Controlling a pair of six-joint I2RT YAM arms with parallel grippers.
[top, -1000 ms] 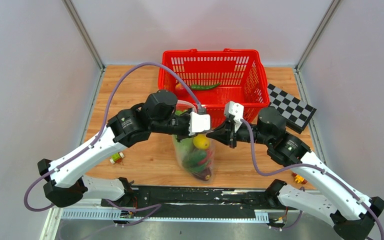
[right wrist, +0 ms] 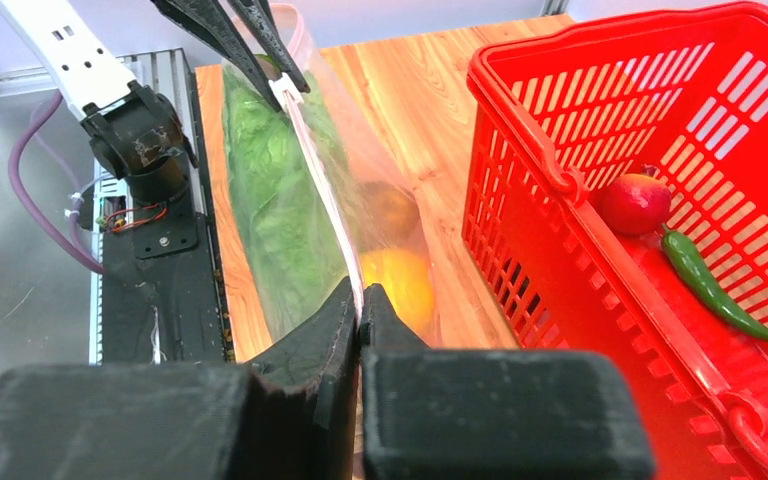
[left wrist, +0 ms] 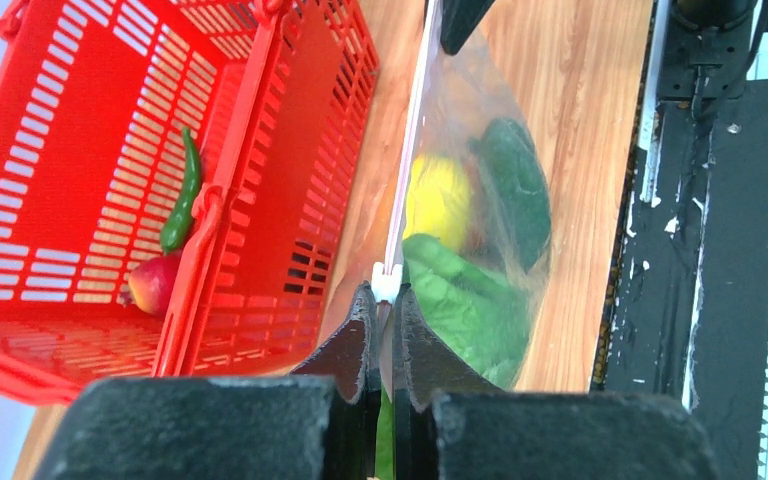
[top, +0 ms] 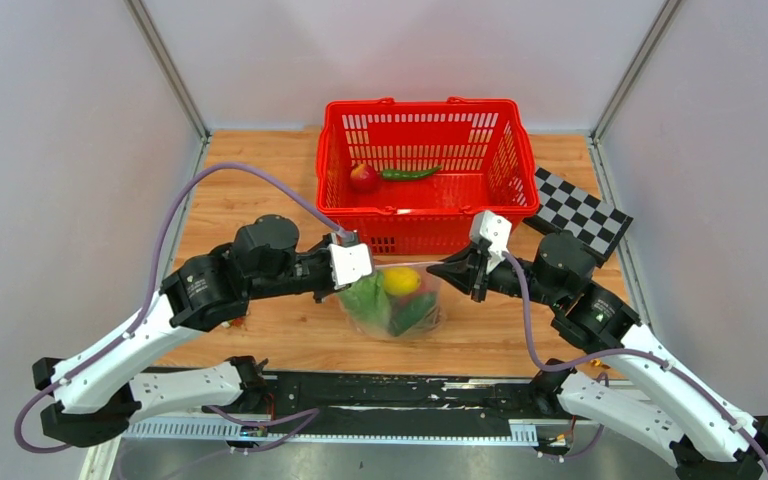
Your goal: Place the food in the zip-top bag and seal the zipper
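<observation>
The clear zip-top bag point(top: 392, 318) hangs between my two grippers with food inside: leafy greens point(left wrist: 460, 310), a yellow fruit point(left wrist: 438, 203) and a dark green vegetable point(left wrist: 516, 190). My left gripper is shut with the white zip slider point(left wrist: 386, 281) at its fingertips. From that slider, the zip strip point(right wrist: 325, 185) runs as one taut line to my right gripper, which is shut on the bag's zip edge. Past the slider, the right wrist view shows the bag's rim point(right wrist: 295, 25) curving apart.
Behind the bag stands a red basket point(top: 415, 222), holding a red fruit point(top: 363, 177) and a green chili point(top: 410, 174). A checkered board point(top: 582, 214) lies to the right. Bare wooden table point(top: 300, 345) shows in front, ending at a dark rail point(top: 390, 395).
My left gripper has moved left, away from the right one, and slightly nearer the front. The right gripper has shifted a little to the right. The bag between them has swung and changed shape.
</observation>
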